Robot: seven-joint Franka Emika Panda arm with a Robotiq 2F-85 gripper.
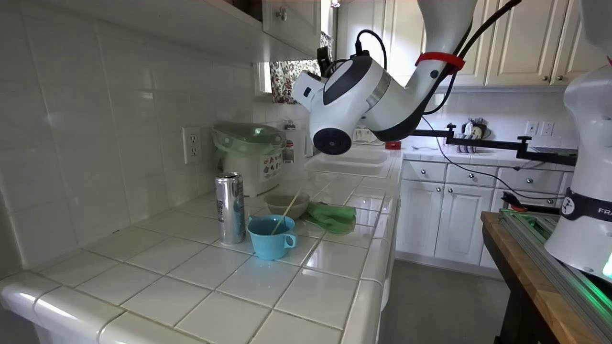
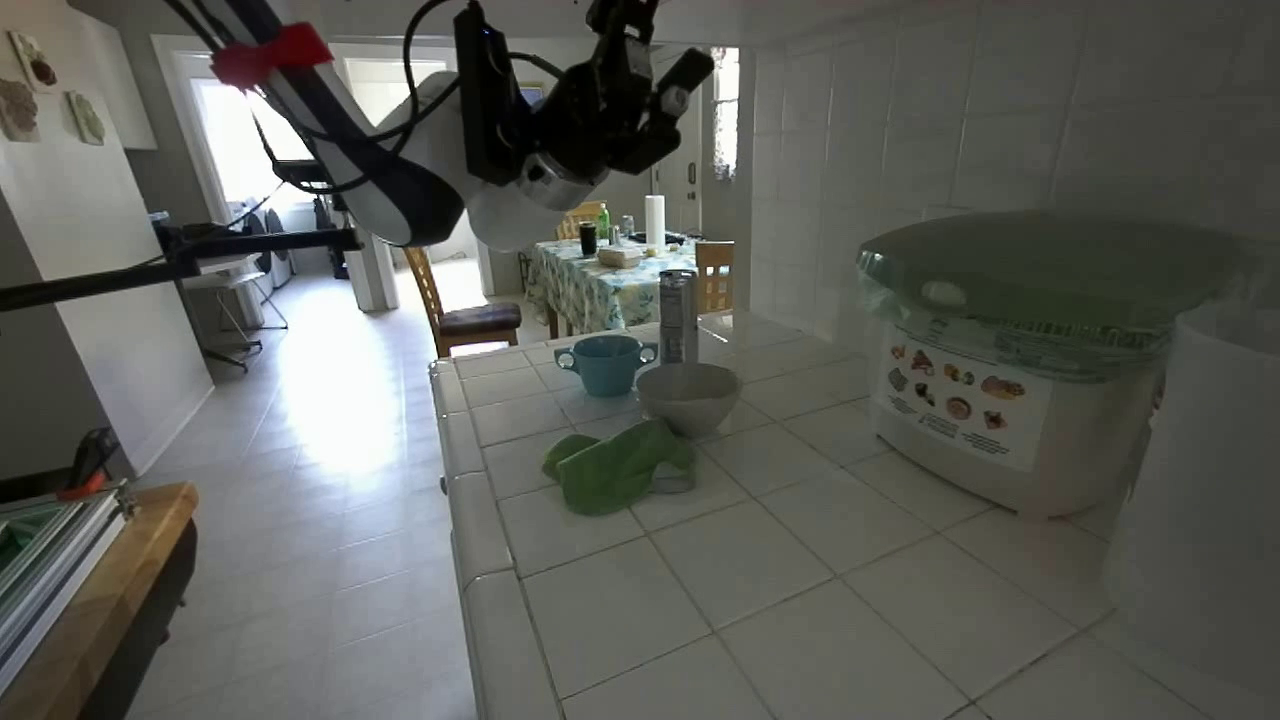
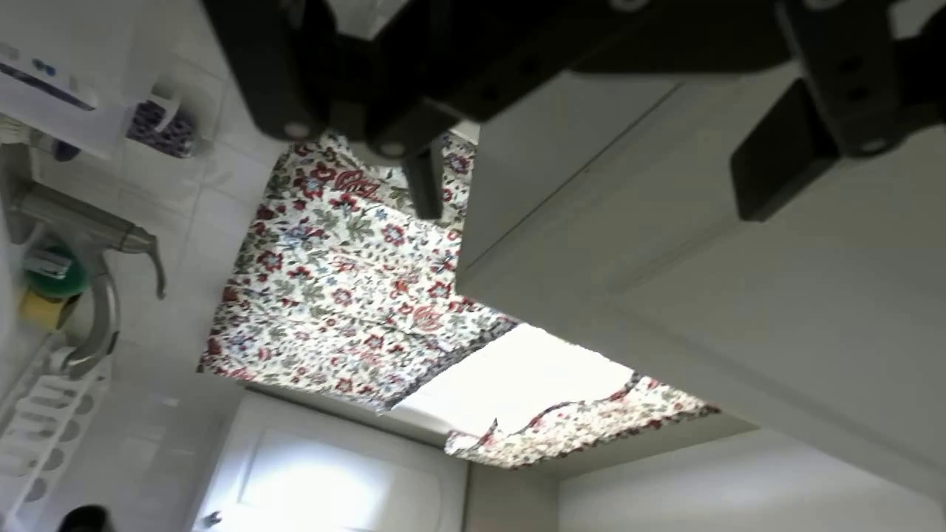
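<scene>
My gripper is open with nothing between its fingers; in the wrist view one finger pad (image 3: 785,155) stands far right of the other. In exterior view 2 the gripper (image 2: 662,54) is high over the counter, well clear of everything on it. A light-blue cup (image 1: 268,243) with a thin stick in it stands on the counter beside a tall silver can (image 1: 230,209). Behind the cup sits a pale bowl (image 2: 690,398), and a crumpled green cloth (image 2: 618,468) lies close to the bowl. In exterior view 1 the arm hides the fingers.
A white tub with a greenish lid (image 1: 252,155) stands against the tiled wall. An upper cabinet (image 1: 292,26) is near the raised hand and fills the right of the wrist view, beside a floral curtain (image 3: 355,266). The counter's front tiles (image 1: 221,315) are bare.
</scene>
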